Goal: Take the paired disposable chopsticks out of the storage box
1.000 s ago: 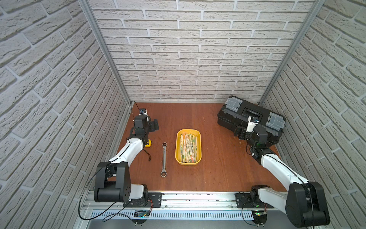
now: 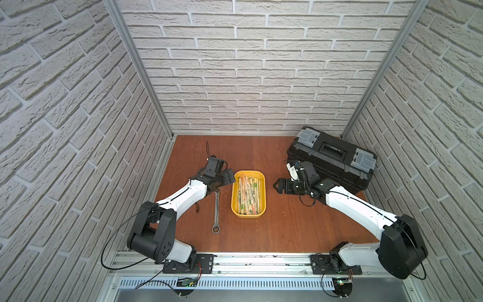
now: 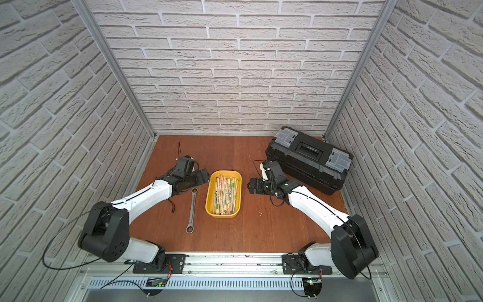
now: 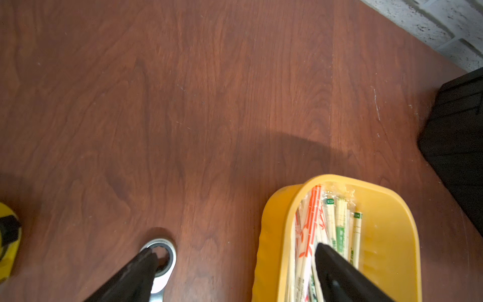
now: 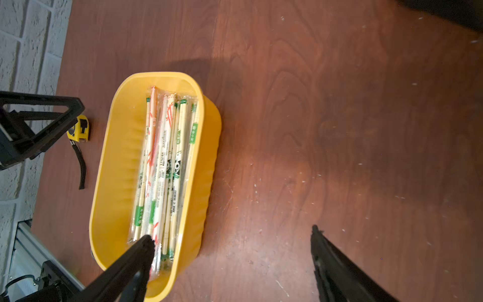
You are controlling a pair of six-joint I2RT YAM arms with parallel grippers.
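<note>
A yellow storage box (image 2: 248, 215) (image 5: 201, 211) sits at the middle of the wooden table, holding several wrapped paper-sleeved chopsticks (image 2: 247, 193) (image 5: 163, 161) lying lengthwise. My left gripper (image 2: 226, 176) is open just beside the box's upper left, above the table; in the left wrist view its fingers straddle bare table and the box's near rim. My right gripper (image 3: 255, 186) is open just right of the box, a little above the table, with nothing between its fingers.
A black toolbox (image 2: 329, 156) fills the back right. A wrench (image 2: 216, 211) lies left of the box, with a yellow tape measure (image 5: 79, 128) beyond it. Table is clear behind the box and to its front right.
Both arms have moved inward toward the box, the left to the right and the right to the left. The box and its contents look unchanged.
</note>
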